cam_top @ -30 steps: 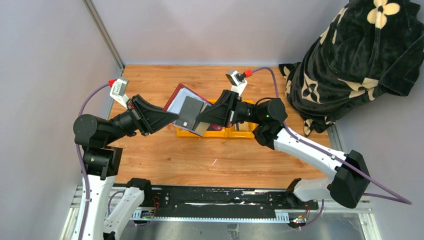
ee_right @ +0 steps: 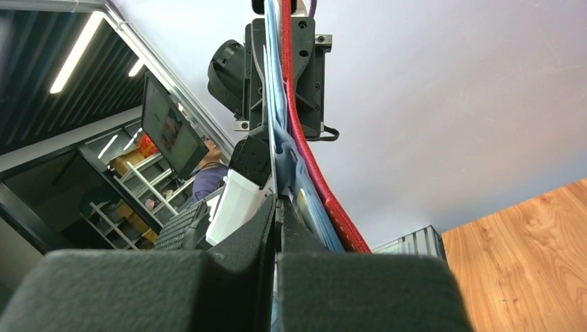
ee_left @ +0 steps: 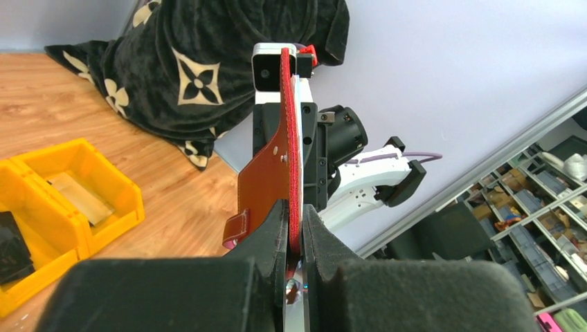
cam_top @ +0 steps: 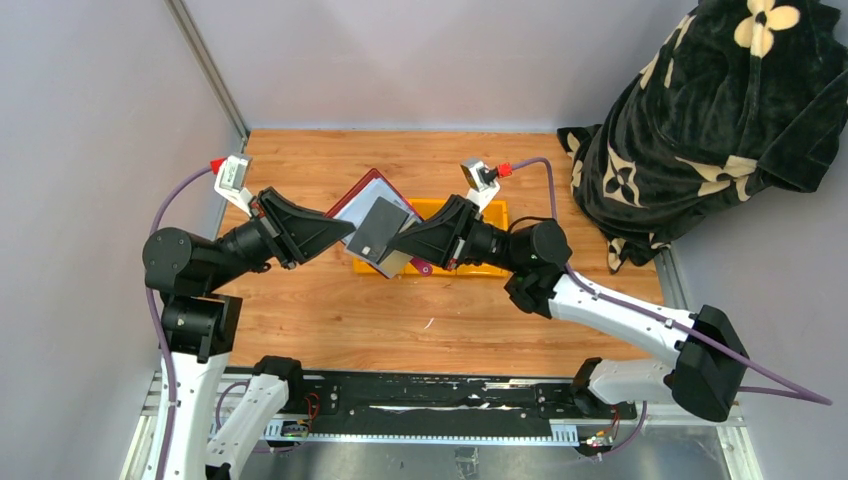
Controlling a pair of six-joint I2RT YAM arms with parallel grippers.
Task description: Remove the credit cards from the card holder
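Note:
The card holder, with red-brown covers (ee_left: 262, 178) and clear sleeves (ee_right: 315, 207), is held up edge-on above the table. My left gripper (cam_top: 350, 228) is shut on its left side; in the left wrist view the red edge runs down between the fingers. A dark grey card (cam_top: 378, 228) with a small chip lies against the sleeves in the top view. My right gripper (cam_top: 394, 243) is shut with its tips over the right part of this card. In the right wrist view the sleeves pass close by its tips; I cannot tell whether a card or sleeve edge is pinched there.
Below the holder stands a divided yellow box (cam_top: 494, 213). In the left wrist view, it holds a dark item (ee_left: 12, 249) and a pale flat piece (ee_left: 82, 197). A black patterned blanket (cam_top: 690, 130) is heaped at the right. The wooden table (cam_top: 420, 345) is clear in front.
The right gripper has swung a little, its tips shifting down and left. The holder and grey card have turned slightly with it. The left arm is almost still.

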